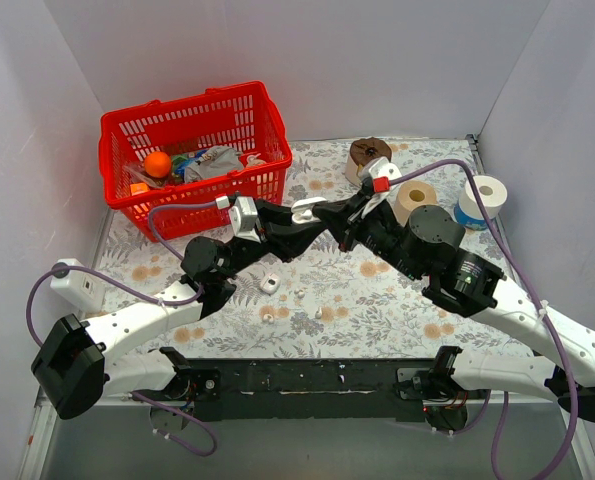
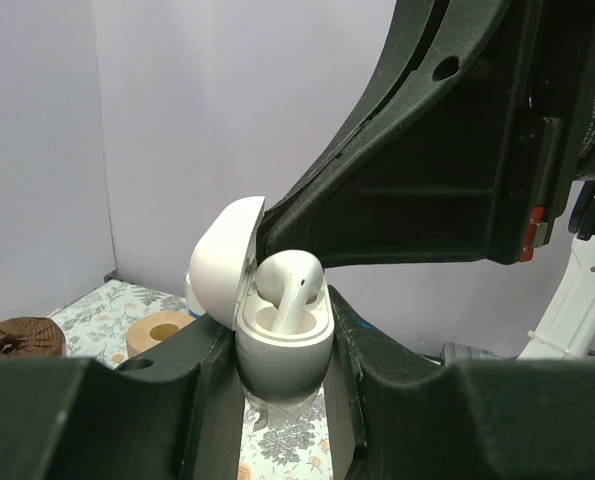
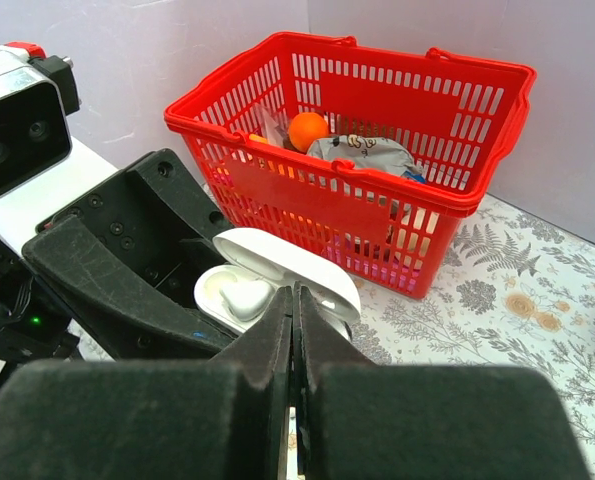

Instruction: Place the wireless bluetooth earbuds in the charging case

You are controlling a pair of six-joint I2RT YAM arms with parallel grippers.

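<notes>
My left gripper (image 1: 307, 226) is shut on an open white charging case (image 2: 287, 370), held up above the table. The case's lid (image 3: 287, 262) stands raised. One white earbud (image 3: 247, 297) sits in the case, seen in the right wrist view; in the left wrist view an earbud stem (image 2: 295, 300) shows in the near end. My right gripper is shut, its tips at the case's opening, with nothing visible between them. Those tips hide part of the case's inside. Whether they touch the case or an earbud I cannot tell.
Another white case (image 1: 270, 284) lies closed on the floral tabletop (image 1: 367, 310), near several small white pieces, one an earbud (image 1: 268, 318). A red basket (image 1: 192, 195) stands at back left. Tape rolls (image 1: 417, 198) line the back right. The front table is mostly clear.
</notes>
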